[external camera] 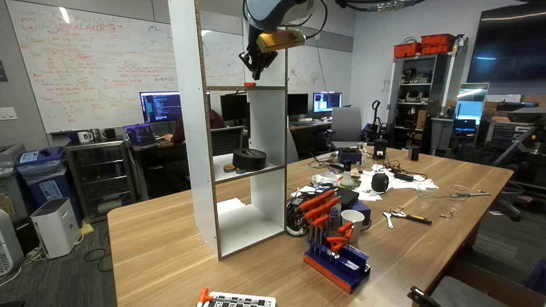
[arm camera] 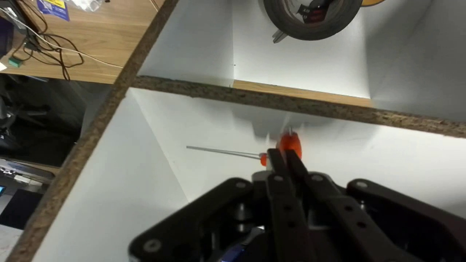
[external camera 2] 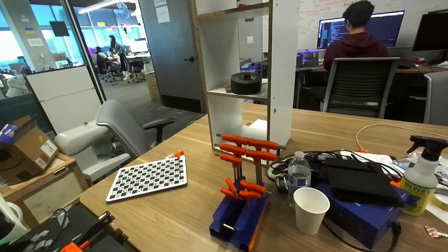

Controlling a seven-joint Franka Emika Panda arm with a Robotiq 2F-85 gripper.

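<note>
In the wrist view, an orange-handled hex key (arm camera: 291, 144) shows at the tips of my gripper, its handle blurred and partly hidden by the fingers. The thin metal shaft (arm camera: 222, 151) points left over the white top shelf (arm camera: 209, 118). My fingers are nearly together, shut on the handle as far as it shows. Exterior view 1 has my gripper (external camera: 257, 76) in the shelf unit's top compartment, with the orange handle (external camera: 249, 84) low at the shelf's front edge, just below the fingertips. In exterior view 2, only a bit of orange handle (external camera 2: 242, 5) shows.
A black tape roll (external camera: 249, 159) lies on the middle shelf, a small yellow roll (external camera: 228, 168) beside it. The unit's side panels (external camera: 189, 128) flank the compartment. On the table are a blue rack (external camera: 345, 266) of orange T-handle keys and a paper cup (external camera: 353, 220).
</note>
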